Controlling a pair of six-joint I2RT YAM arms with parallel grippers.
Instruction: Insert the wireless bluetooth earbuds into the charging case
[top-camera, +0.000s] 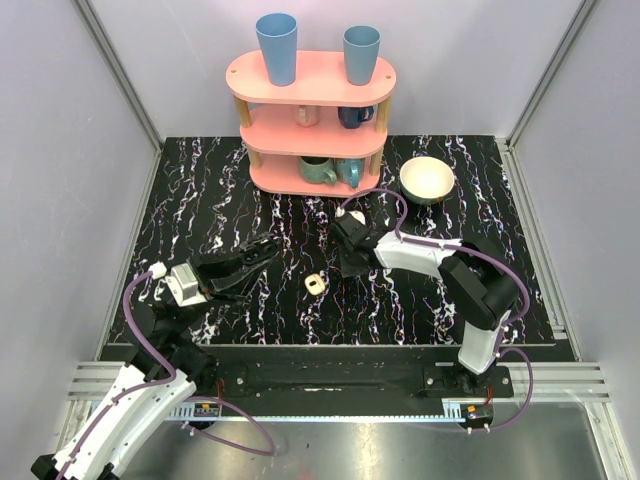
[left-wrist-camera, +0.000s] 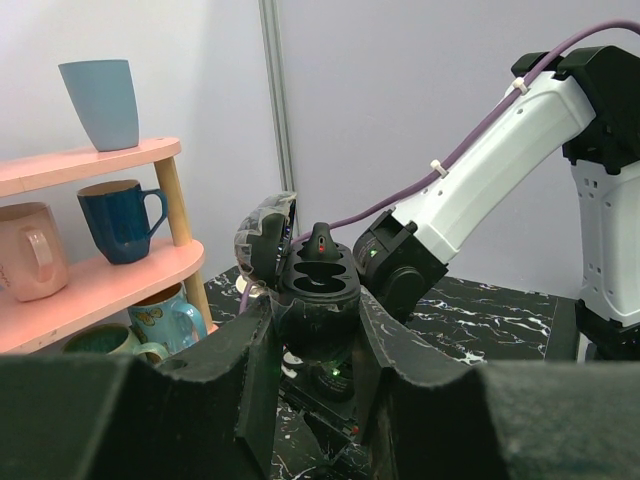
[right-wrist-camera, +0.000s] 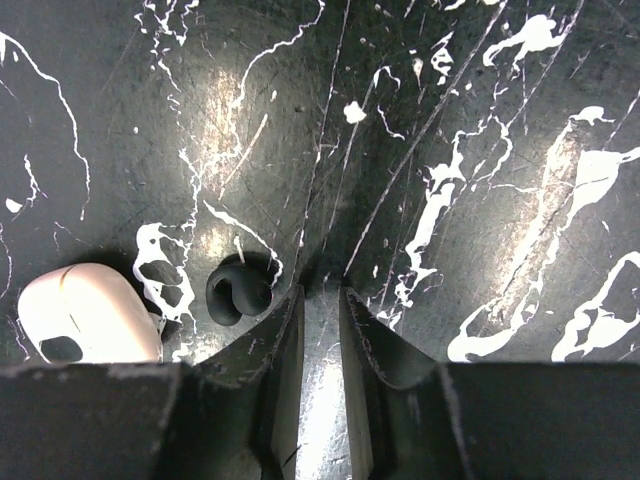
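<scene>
The dark charging case (left-wrist-camera: 318, 285), its lid raised on the left side, is clasped upright by my left gripper. Dark hollows show in its upper face, and a small red mark sits behind them. From above, the case (top-camera: 264, 246) blends with the black fingers. A black earbud (right-wrist-camera: 238, 288) lies on the marbled table, left of my right gripper and clear of it. The right fingers stand a narrow gap apart, with only tabletop between them. In the top view the right gripper (top-camera: 352, 272) points down near mid-table, its tips hard to make out.
A small pale-pink object (right-wrist-camera: 90, 312) with a dark opening lies just to the left of the earbud. At the back stands a pink shelf (top-camera: 285, 178) holding cups and mugs, with a bowl (top-camera: 427, 180) to its right. Bare table lies to the right of the right fingers.
</scene>
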